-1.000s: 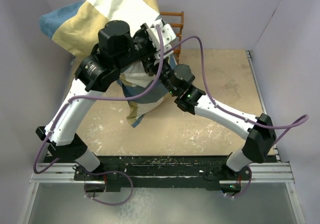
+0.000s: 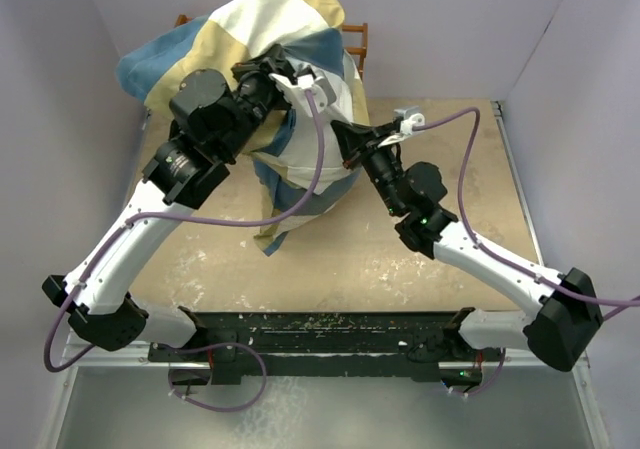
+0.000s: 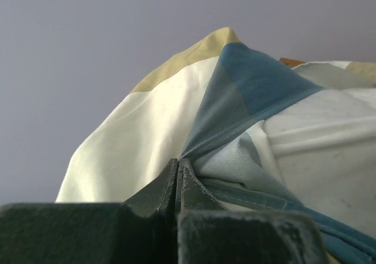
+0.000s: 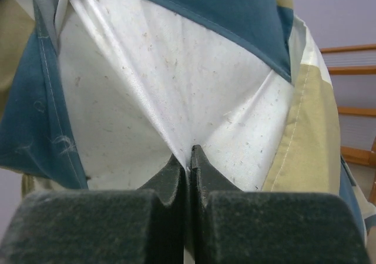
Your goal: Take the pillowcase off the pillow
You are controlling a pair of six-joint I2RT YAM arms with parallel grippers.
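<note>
The pillowcase [image 2: 265, 19], striped blue, yellow and white, hangs bunched high over the back of the table. My left gripper is shut on it, the blue cloth [image 3: 235, 93] creasing in toward the fingertips. My right gripper is shut on white cloth [image 4: 235, 99], which is drawn into a taut ridge running to the fingers. Whether that white cloth is the pillow or the case's inner side, I cannot tell. In the top view the left arm hides part of the bundle, and a blue and yellow corner [image 2: 272, 234] hangs below it.
A wooden rack [image 2: 355, 44] stands behind the cloth, its rungs also showing in the right wrist view. The tan table [image 2: 430, 129] is bare on the right and in front. Purple cables [image 2: 465, 169] loop around both arms.
My right gripper has moved right, away from the left one, drawing white cloth out between them.
</note>
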